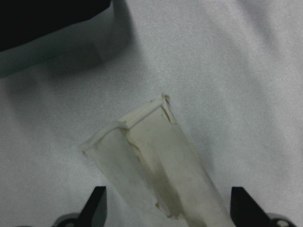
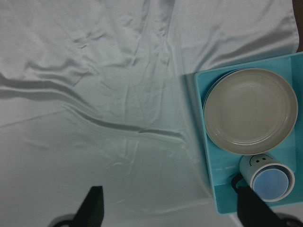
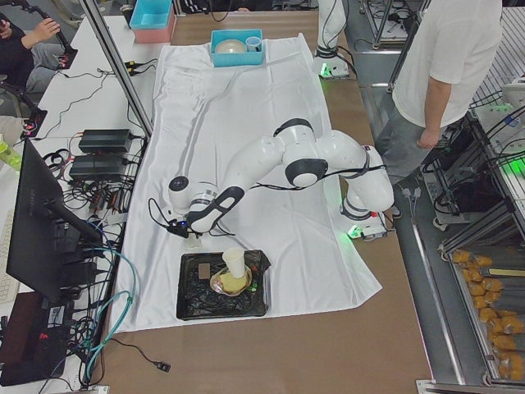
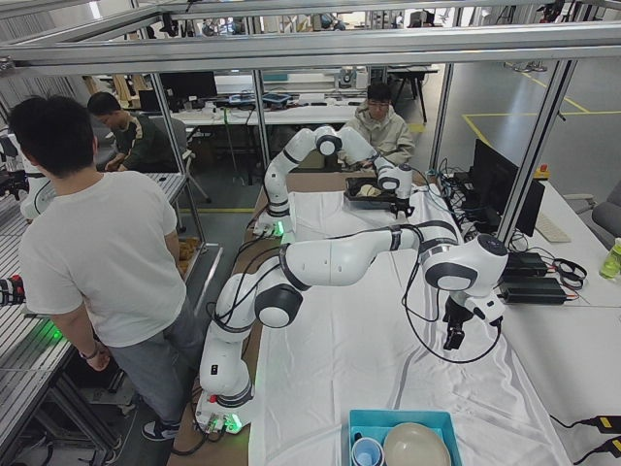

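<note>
In the left wrist view a flattened, off-white paper-like packet (image 1: 170, 165) lies on the white cloth, beneath my left gripper, whose fingers stand apart on either side of it. In the camera left view that gripper hangs beside a black tray (image 3: 194, 300) holding a pale cup (image 3: 234, 259) on a round dish with yellow contents. My right gripper stands open over bare cloth, left of a blue bin (image 2: 222, 168) that holds plates (image 2: 251, 109) and a mug (image 2: 270, 182) with a smiley face and a blue inside.
The white cloth (image 3: 287, 246) covers most of the table, with free room around the tray. A monitor (image 3: 45, 238) and cables crowd the left side in the camera left view. A person in a white shirt (image 3: 443, 66) stands beside the table.
</note>
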